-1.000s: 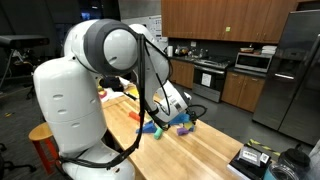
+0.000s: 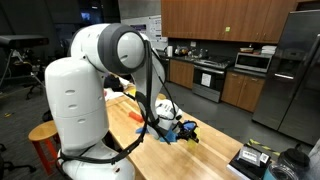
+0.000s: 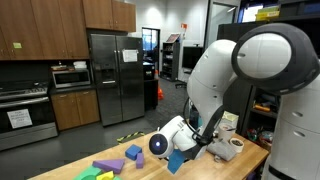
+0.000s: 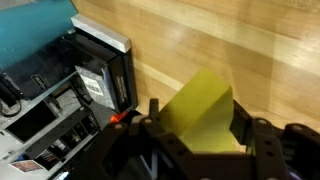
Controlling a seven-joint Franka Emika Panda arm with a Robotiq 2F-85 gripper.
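In the wrist view a yellow block [image 4: 207,108] with a greenish face sits between the dark fingers of my gripper, which is shut on it. Pale wooden tabletop [image 4: 260,50] shows beyond the block. In exterior view 1 yellow [image 2: 190,128] shows at the end of the arm, over the middle of the table. The fingers are too small there to make out, and any gap below the block cannot be judged. The arm hides the fingers in exterior view 2.
Purple [image 3: 110,164] and blue [image 3: 133,152] blocks lie on the table in exterior view 2. A black-and-white box [image 2: 249,160] and a dark round device [image 2: 292,163] occupy the right end. A red stool [image 2: 43,132] stands beside the table. Bare wood lies between arm and box.
The arm has swung and tilted, its elbow now further right in exterior view 1 and its white wrist lower. Yellow stays at its tip. Coloured blocks near the gripper are now more covered.
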